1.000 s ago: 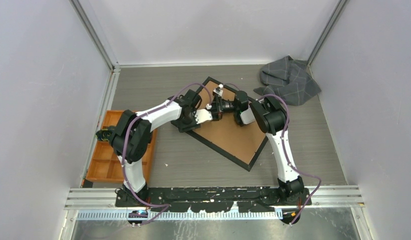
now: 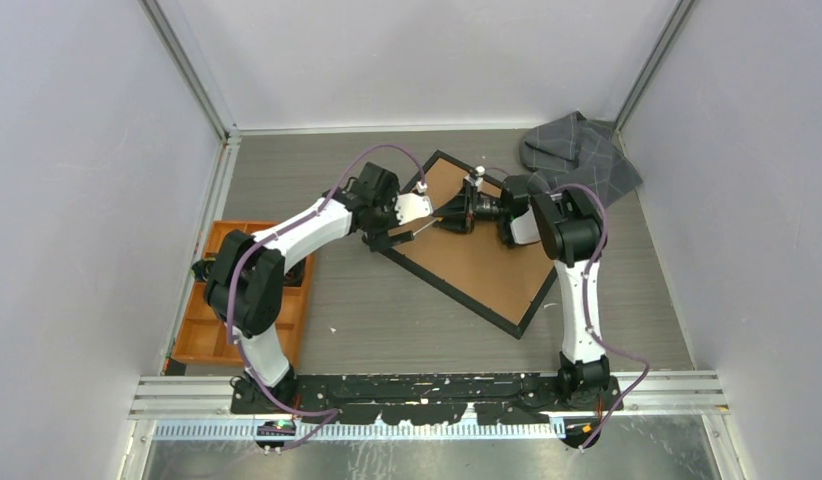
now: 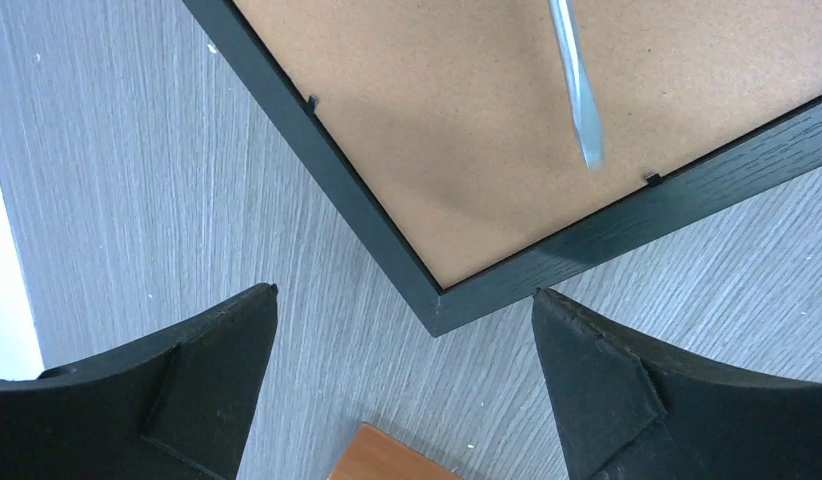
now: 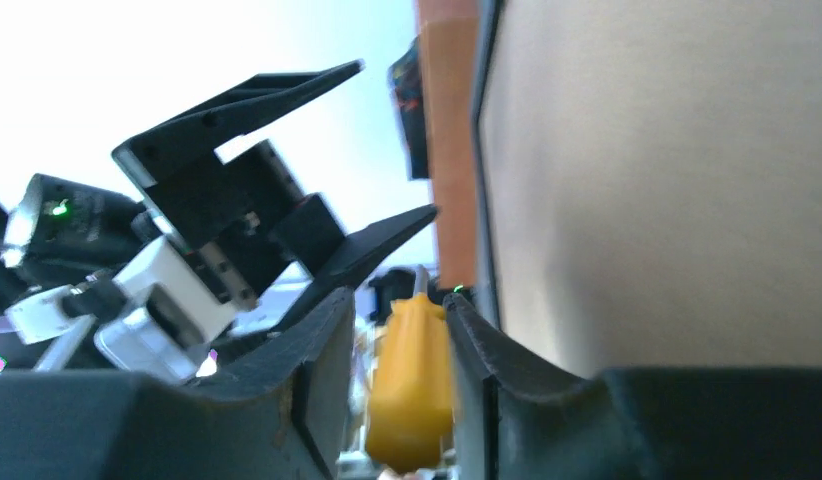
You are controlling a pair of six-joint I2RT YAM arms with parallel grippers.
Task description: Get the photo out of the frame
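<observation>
The black photo frame (image 2: 487,320) lies back up on the table, brown backing board (image 3: 437,140) showing, with small metal tabs along its inner edge in the left wrist view. My right gripper (image 2: 442,217) is over the board with a yellow-handled tool (image 4: 409,390) between its fingers, its flat metal blade (image 3: 577,100) reaching toward the lower-left corner. My left gripper stands open above that corner, nothing between its fingers. The right wrist view is blurred.
An orange compartment tray (image 2: 197,330) sits at the left with items in it. A dark checked cloth (image 2: 577,160) lies at the back right. The table (image 2: 357,340) in front of the frame is clear.
My right gripper has moved right with the tool, leaving more space between the two grippers. My left gripper has risen slightly toward the back. The frame has shifted a little to the right.
</observation>
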